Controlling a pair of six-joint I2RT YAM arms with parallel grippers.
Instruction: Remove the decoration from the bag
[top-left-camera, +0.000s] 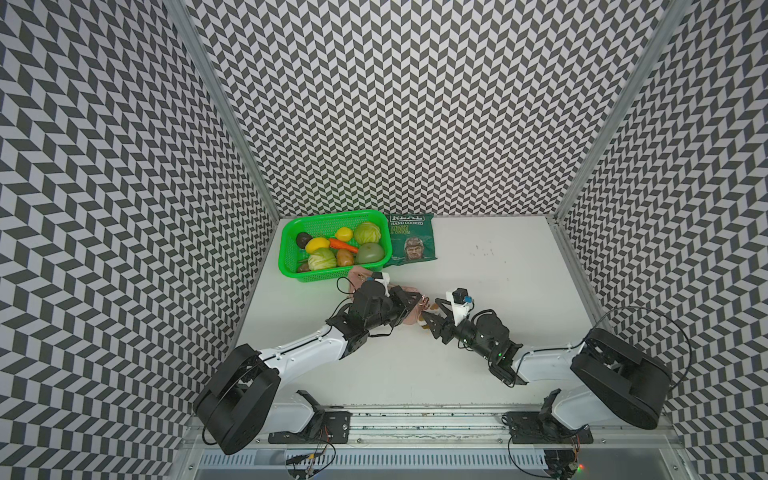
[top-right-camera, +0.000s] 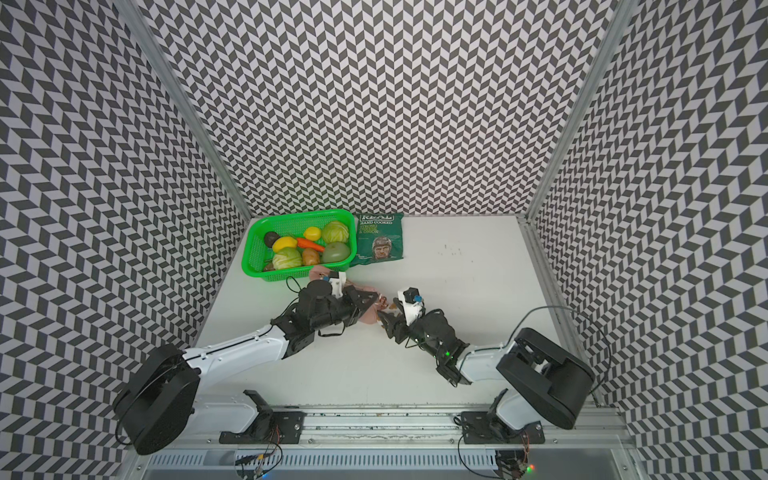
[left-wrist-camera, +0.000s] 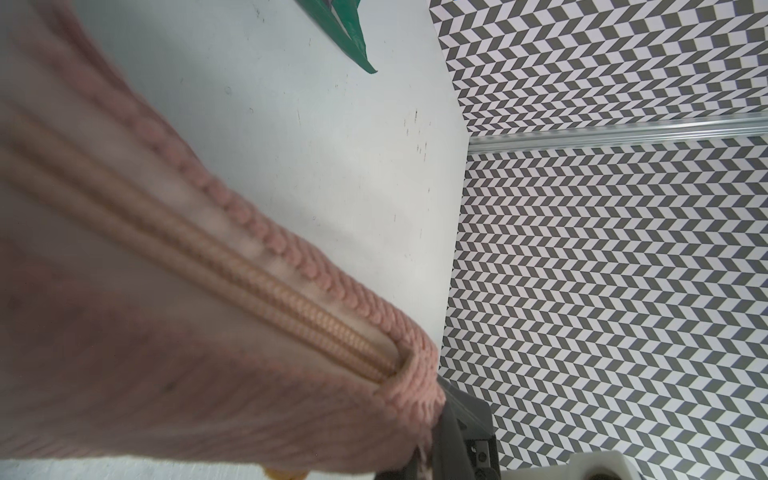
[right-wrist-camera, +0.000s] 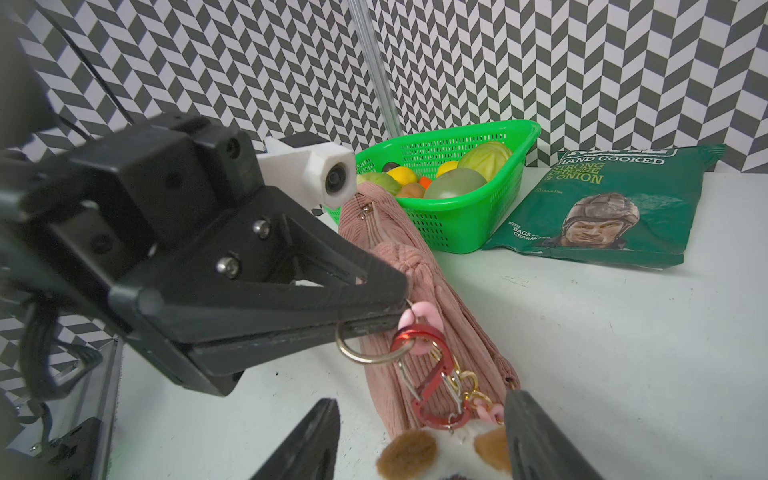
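Note:
A pink corduroy bag lies on the table, partly under my left arm; its zip (left-wrist-camera: 304, 320) fills much of the left wrist view. My left gripper is shut on a thin metal ring (right-wrist-camera: 376, 358) at its fingertips, beside a pink loop (right-wrist-camera: 421, 313). A red carabiner (right-wrist-camera: 433, 384) hangs from there, with a gold chain (right-wrist-camera: 468, 380) beside it. Below it is the white and brown plush decoration (right-wrist-camera: 408, 453), cut off by the frame's bottom edge. My right gripper (top-left-camera: 431, 310) stands open, its two fingers on either side of the plush.
Behind the bag stands a green basket (top-left-camera: 281, 254) of toy fruit and vegetables. A green crisp packet (top-left-camera: 412, 240) lies to the basket's right. Both grippers are close together. The right side of the table is clear.

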